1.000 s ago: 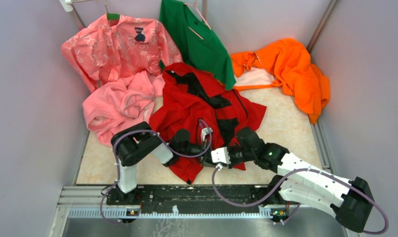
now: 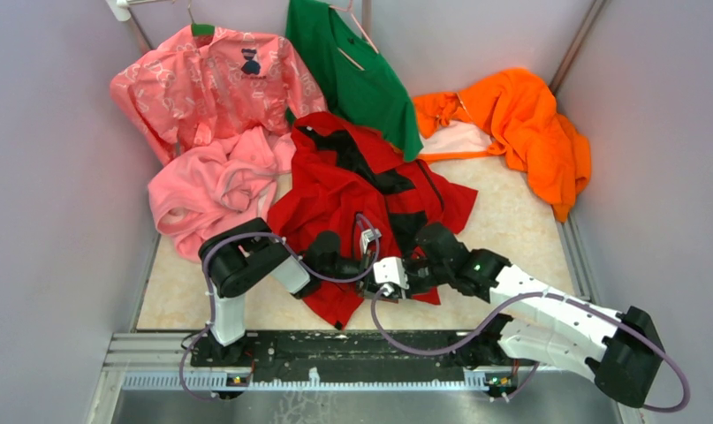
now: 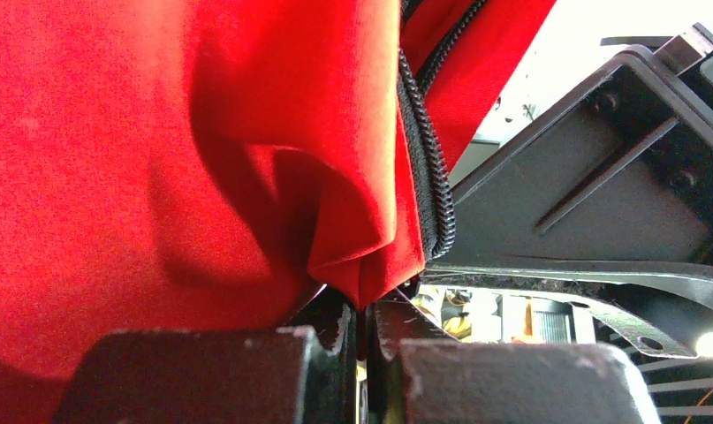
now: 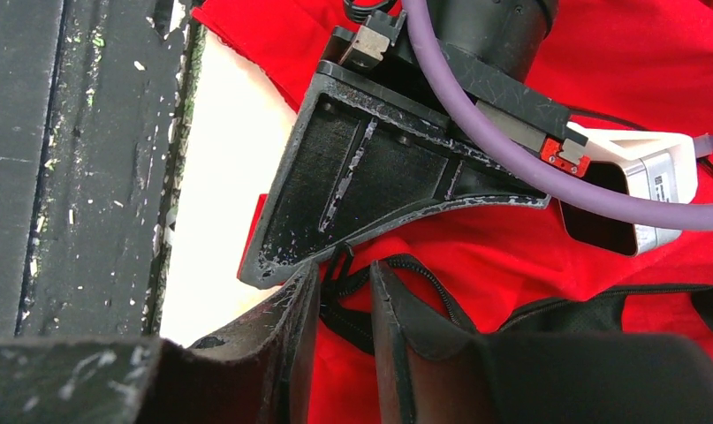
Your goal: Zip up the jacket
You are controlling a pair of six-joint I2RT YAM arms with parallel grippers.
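A red jacket [image 2: 317, 194] lies at the middle of the table, open, with a black zipper [image 3: 430, 159] along its edge. My left gripper is shut at the bottom of that edge, a pinched fold of red fabric at its fingertips. In the right wrist view my right gripper is part open at a black loop of zipper tape and a dark pull-like piece beside the left gripper's housing [image 4: 379, 177]; whether it grips them is unclear. Both grippers meet near the jacket's front hem.
Pink garments [image 2: 207, 190] lie and hang at the left, a green top [image 2: 352, 88] hangs behind, an orange garment [image 2: 538, 141] lies at the right. Bare table [image 2: 520, 247] shows right of the jacket; the black front edge [image 4: 87, 168] is close to the grippers.
My right arm has shifted slightly leftward toward the left gripper. The left arm and the garments look unchanged.
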